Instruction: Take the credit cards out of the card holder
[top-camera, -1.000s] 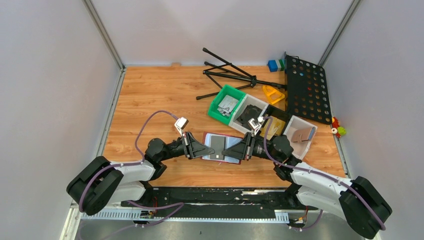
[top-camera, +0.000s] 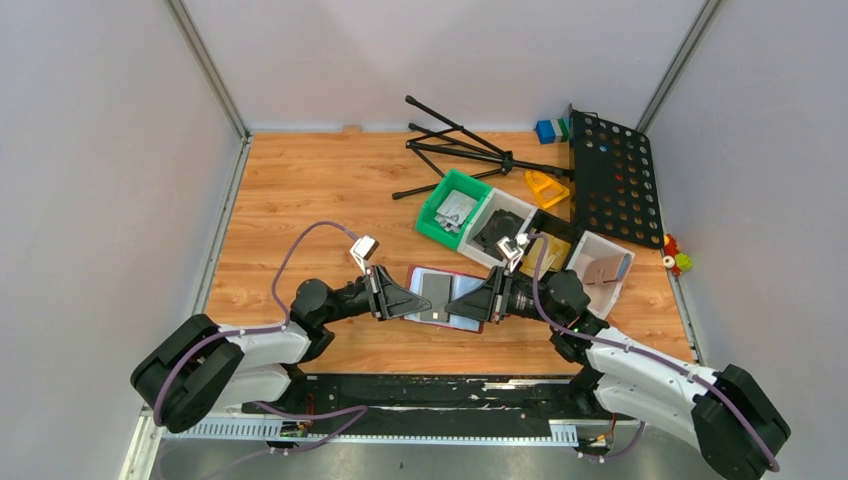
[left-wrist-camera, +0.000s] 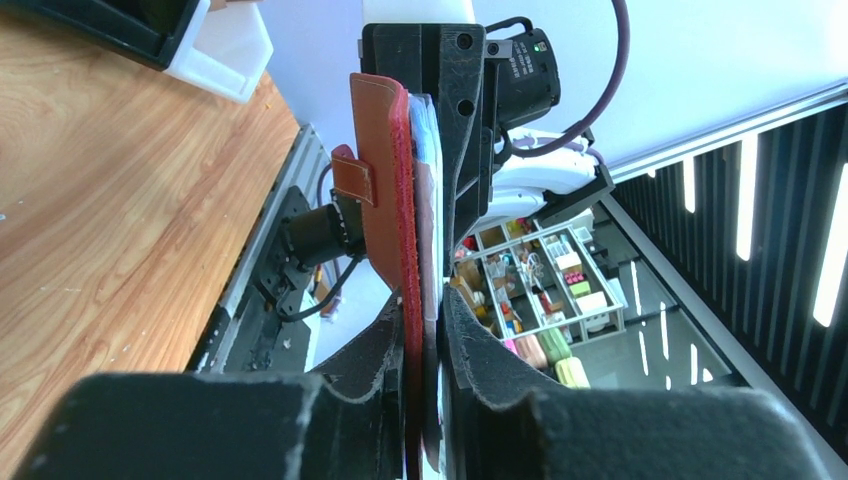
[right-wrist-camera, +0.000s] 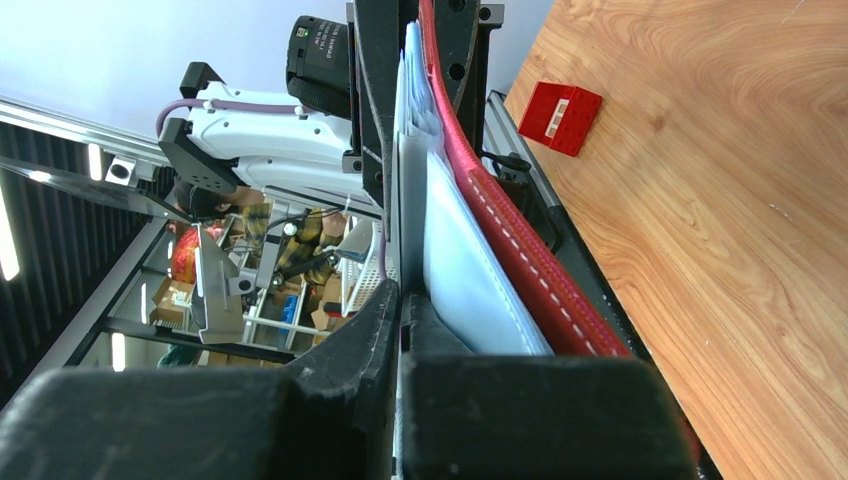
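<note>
The open card holder, red-brown outside with pale blue sleeves, is held up between both grippers, a grey card on top. My left gripper has its fingers closed on the holder, whose red cover rises between them in the left wrist view. My right gripper comes from the other side, its fingers shut at the sleeves and card; how much lies between them is hard to tell.
Green, white and dark bins hold cards and other items behind the grippers. A white box stands right, a black tripod and perforated black panel at the back. The table's left is clear except for a red block near the front edge.
The right arm has shifted very slightly; otherwise the holder and both grippers look almost the same.
</note>
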